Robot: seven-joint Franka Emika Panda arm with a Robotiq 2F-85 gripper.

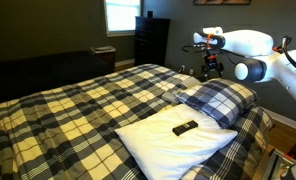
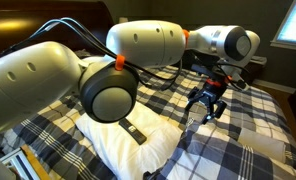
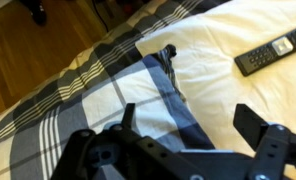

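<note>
My gripper is open, its black fingers [image 3: 254,125] wide apart with nothing between them. In the first exterior view the gripper [image 1: 210,70] hangs above the far right part of the bed, over the bunched plaid blanket [image 1: 220,98]. A dark remote [image 1: 185,128] lies on a white cloth or pillow [image 1: 153,145], nearer the camera than the gripper. The wrist view catches the remote [image 3: 272,50] at the upper right, clear of the fingers. A small dark item [image 3: 168,53] lies at the edge of the white cloth; what it is, I cannot tell.
Plaid bedding [image 1: 73,115] covers the wide bed, mostly free to the left. A pale flat item [image 2: 261,144] rests on the bedding at the right of the second exterior view. Dark drawers [image 1: 152,40] stand beyond the bed.
</note>
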